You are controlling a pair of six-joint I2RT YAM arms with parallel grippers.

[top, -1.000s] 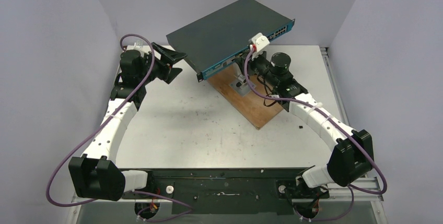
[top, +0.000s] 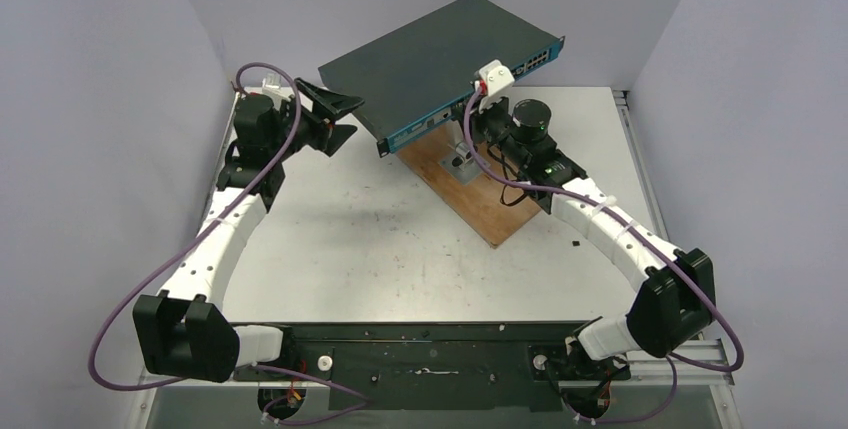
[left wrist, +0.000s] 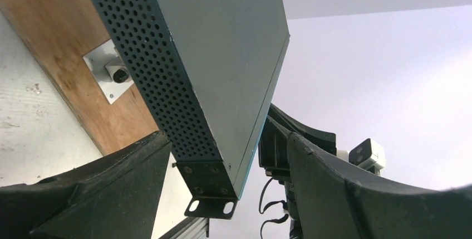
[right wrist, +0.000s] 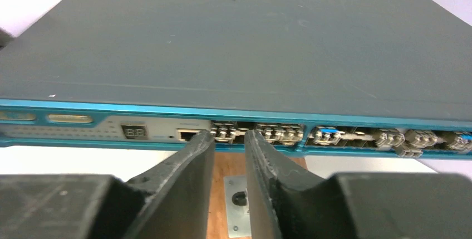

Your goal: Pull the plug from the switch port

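The switch is held raised over a wooden board, its teal front carrying port rows and metal transceivers. My right gripper is at that front, its fingertips before the left transceiver group, parted by a gap; whether they touch a plug I cannot tell. In the left wrist view, the switch's perforated side and end bracket fill the middle, with my left gripper open around that end, its upper finger overlapping the switch's left edge in the top view.
The wooden board with a metal mount plate lies under the switch on the white table. Walls stand at both sides and behind. The table's front left is clear.
My left gripper has moved slightly up and right toward the switch's left end. The right arm has shifted very slightly left; the switch looks unmoved.
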